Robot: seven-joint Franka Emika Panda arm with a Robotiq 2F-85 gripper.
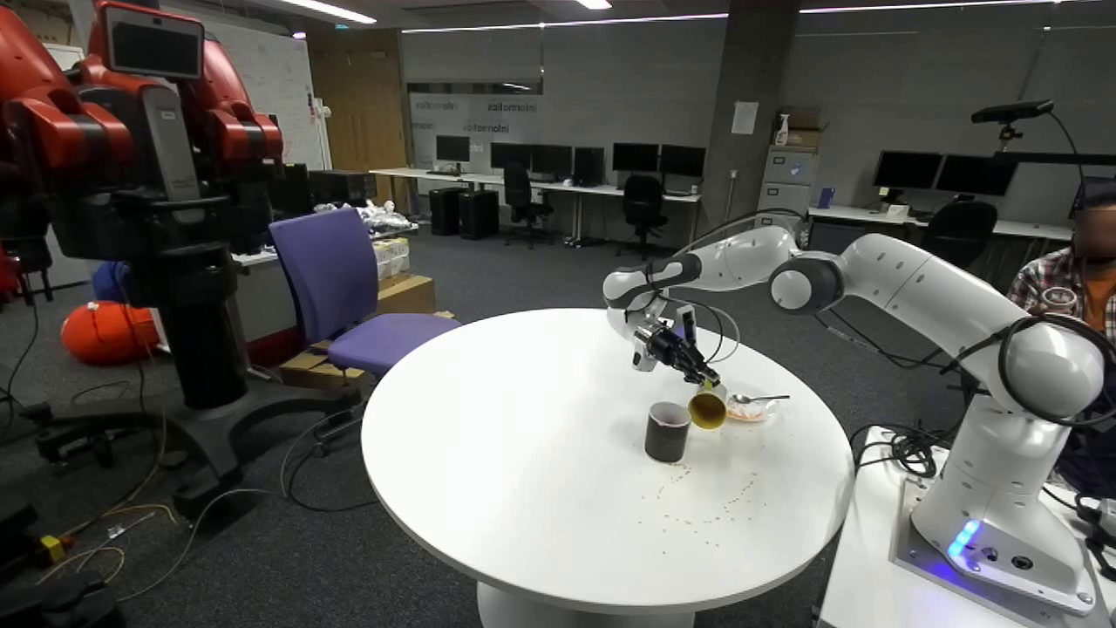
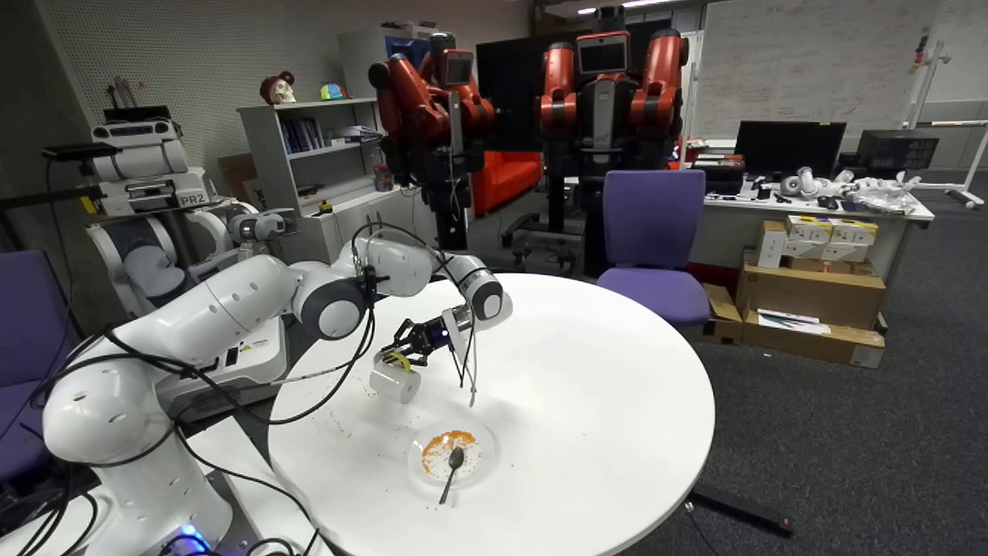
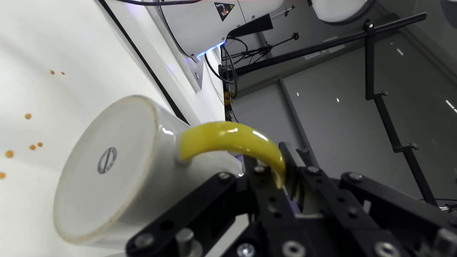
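A white mug (image 3: 107, 167) with a yellow handle and yellow inside is tipped on its side in the air. My gripper is shut on its yellow handle (image 3: 231, 137). In exterior view 1 the mouth of the tilted mug (image 1: 708, 409) faces the camera, just right of an upright dark grey mug (image 1: 666, 431) on the table. Exterior view 2 has the white mug (image 2: 395, 379) hanging from the gripper (image 2: 396, 356); the dark mug cannot be made out there. A plate (image 2: 477, 472) holds orange bits and a spoon (image 2: 454, 463).
Small orange bits (image 1: 685, 519) lie scattered on the round white table (image 1: 492, 440) in front of the dark mug. The table's left side is bare. A purple chair (image 1: 335, 272) stands beyond its edge.
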